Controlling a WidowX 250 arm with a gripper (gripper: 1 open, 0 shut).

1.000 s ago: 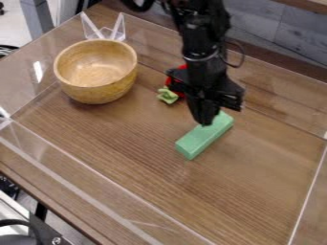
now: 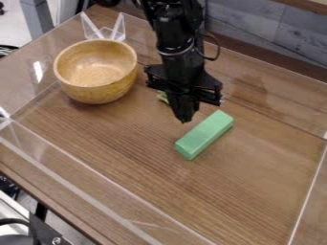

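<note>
My black gripper (image 2: 186,112) hangs over the middle of the wooden table, just above and left of a mint-green block (image 2: 204,134) lying flat. Its fingers look shut, with nothing visible between them. A small pale green object (image 2: 163,96) is partly hidden behind the gripper.
A large tan bowl (image 2: 99,84) sits at the upper left. The table (image 2: 141,182) is clear in front and to the right. A grey back wall (image 2: 274,38) borders the upper right, and cables lie off the table's left side.
Since about a second ago my gripper has moved left, now covering most of the small green and red objects behind it. The mint block stays in place.
</note>
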